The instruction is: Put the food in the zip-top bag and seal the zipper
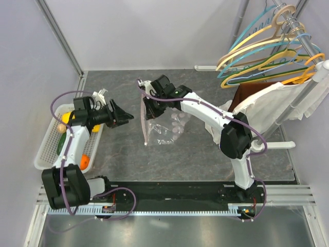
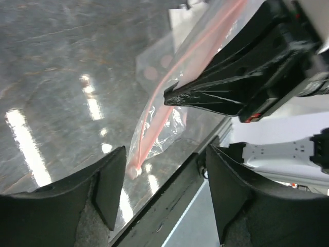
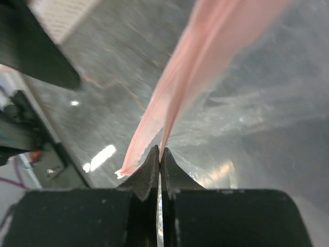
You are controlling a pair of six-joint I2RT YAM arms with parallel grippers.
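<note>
The clear zip top bag (image 1: 167,128) with its pink zipper strip is held up by my right gripper over the mat at the centre. My right gripper (image 1: 150,108) is shut on its edge; in the right wrist view the pink strip (image 3: 177,87) runs into the fingertips (image 3: 160,157). My left gripper (image 1: 118,114) stands apart, left of the bag, open with nothing between its fingers; in the left wrist view the strip (image 2: 149,134) is just beyond its fingers (image 2: 103,190). The food, including an orange piece (image 1: 84,162), is in the white basket, partly hidden by the left arm.
The white basket (image 1: 43,149) is at the left. A rack with coloured hangers (image 1: 267,56) and white cloth (image 1: 262,108) occupies the right side. The mat's front middle and back are clear.
</note>
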